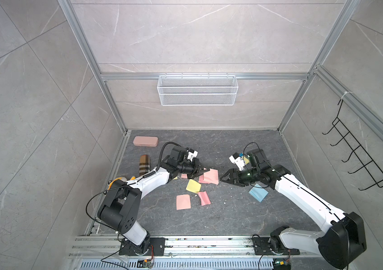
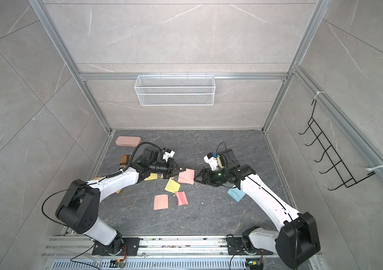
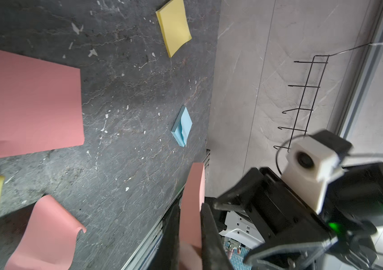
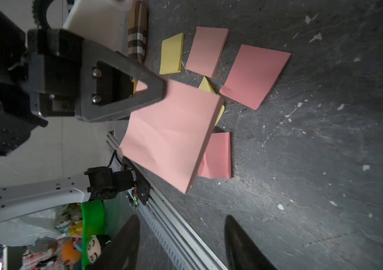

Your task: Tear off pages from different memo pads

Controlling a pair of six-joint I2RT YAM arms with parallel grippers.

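A pink memo pad (image 4: pixel 173 130) is raised above the floor, with my left gripper shut on one end of it. My right gripper stands open just to the pad's right, nothing between its fingers. Loose on the floor lie a flat pink sheet (image 4: pixel 256 76), a curled pink sheet (image 3: pixel 50 236) and a yellow sheet (image 1: pixel 193 186). Another pink sheet (image 1: pixel 183 202) rests closer to the front. On the right, a blue pad (image 3: pixel 183 127) has a lifted top page, and a yellow pad (image 3: pixel 174 26) lies farther back.
At the left are a brown striped case (image 1: pixel 144 164) and a pink case (image 1: pixel 145 141). A yellow pad (image 4: pixel 171 54) and a pink pad (image 4: pixel 207 50) lie near the left arm. The front middle floor is mostly clear.
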